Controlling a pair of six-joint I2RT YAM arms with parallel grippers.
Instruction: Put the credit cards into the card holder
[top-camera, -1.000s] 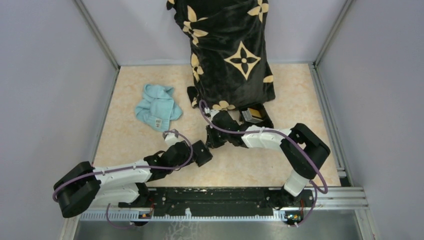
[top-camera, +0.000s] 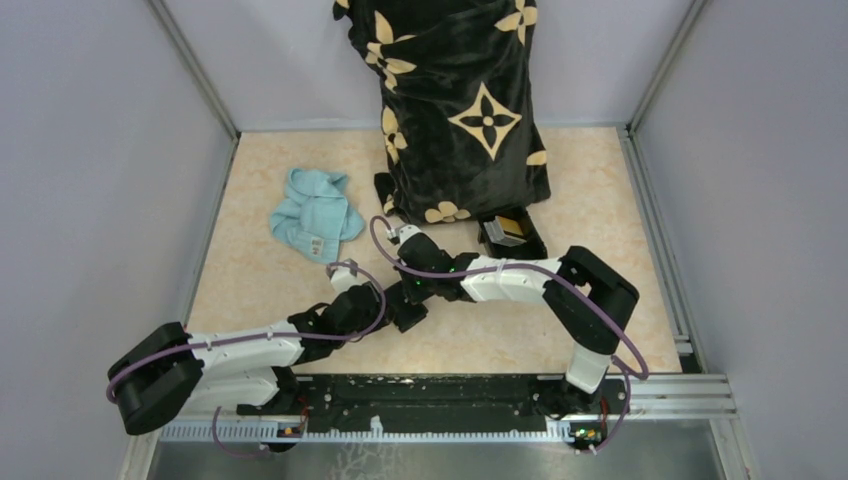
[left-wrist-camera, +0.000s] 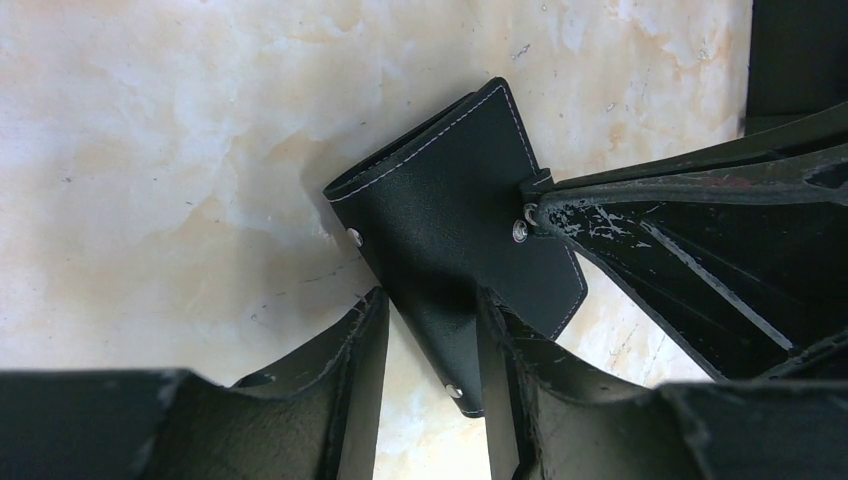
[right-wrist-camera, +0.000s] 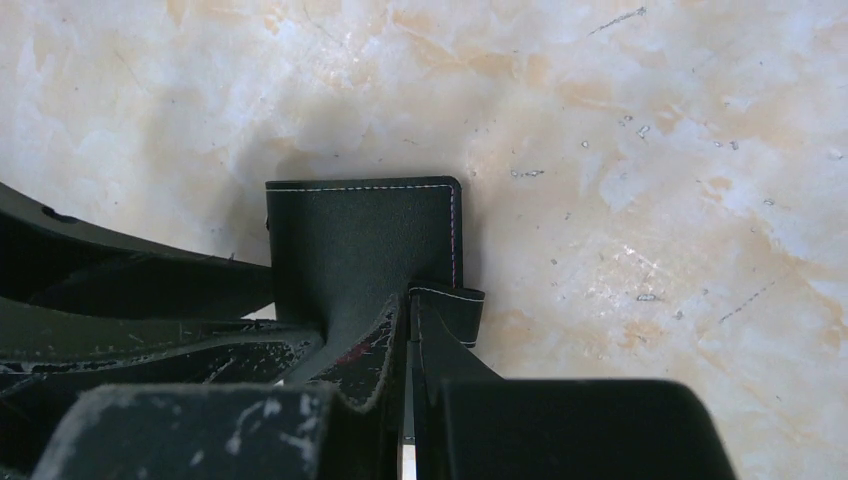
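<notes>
The black card holder (top-camera: 410, 319) lies closed on the table between my two grippers, with white stitching and metal snaps. My left gripper is open, its fingertips over the snapped edge of the holder. From the other side, my right gripper is shut at the holder's small strap (right-wrist-camera: 450, 312); whether the strap is pinched between its tips is hard to tell. Flat pale and yellow pieces that look like cards (top-camera: 502, 232) stand in a black open box (top-camera: 536, 238) at the back right.
A crumpled light-blue cloth (top-camera: 315, 213) lies at the back left. Behind the box hangs a black patterned blanket (top-camera: 440, 120). Both grippers are very close together above the holder. Bare table (top-camera: 480, 340) extends to the front right.
My right gripper has come left and slightly down in the top view, from beside the holder to its strap edge. The holder has barely shifted; my left arm looks still.
</notes>
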